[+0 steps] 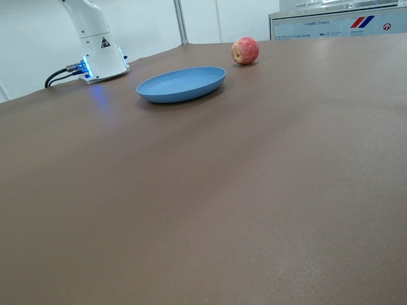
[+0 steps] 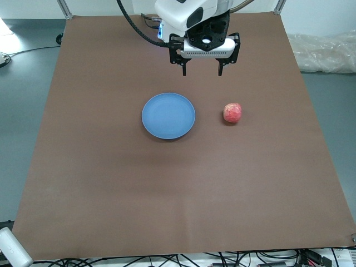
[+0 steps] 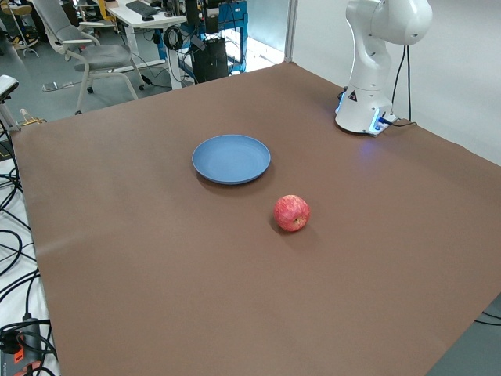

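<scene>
A red apple (image 2: pixel 232 113) rests on the brown table right of a flat blue plate (image 2: pixel 168 115) in the left view; the top view (image 1: pixel 245 51) and right view (image 3: pixel 291 213) show it apart from the plate (image 3: pixel 231 159). My gripper (image 2: pixel 202 70) hangs at the back of the table, above and behind both, its two black fingers spread with nothing visible between them. The top and right views show the white arm base, but only the right view shows the fingers, at its top edge.
The brown table (image 2: pixel 178 194) is otherwise bare, with wide free room around plate and apple. Cables run along its edge, and a desk and chair stand beyond it in the right view.
</scene>
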